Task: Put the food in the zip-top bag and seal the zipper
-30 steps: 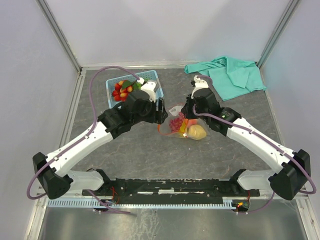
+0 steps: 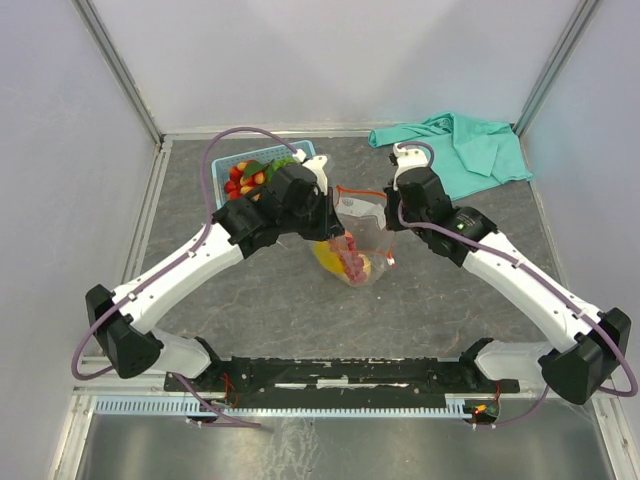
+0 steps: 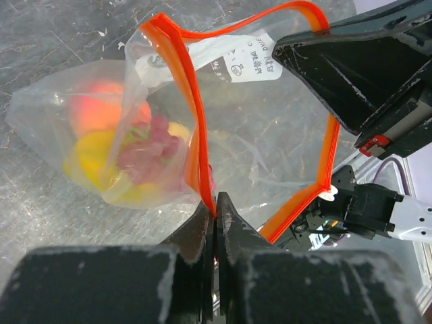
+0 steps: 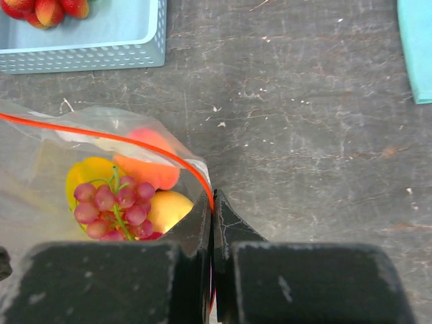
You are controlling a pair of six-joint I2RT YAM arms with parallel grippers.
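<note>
The clear zip top bag [image 3: 270,142] hangs between my two grippers, its orange-edged mouth spread wide. My left gripper is shut on one side of the orange zipper rim [image 3: 191,101]. Across from it, my right gripper is shut, with the thin rim [image 4: 179,160] running into its fingertips. Inside the bag's lower part lie pink grapes [image 4: 111,212], a yellow pepper-like piece [image 4: 79,177], an orange-pink fruit [image 4: 152,162] and a pale yellow fruit [image 4: 169,210]. In the top view the bag's food [image 2: 350,262] sits low between the arms.
A light blue basket [image 2: 219,172] with red fruits and green grapes stands at the back left, partly behind the left arm. The teal cloth [image 2: 470,150] lies at the back right. Bare grey table [image 2: 270,320] spreads in front of the bag.
My left gripper has closed on the bag's rim. The right gripper has shifted slightly right. The bag now hangs with its food farther left and nearer the front.
</note>
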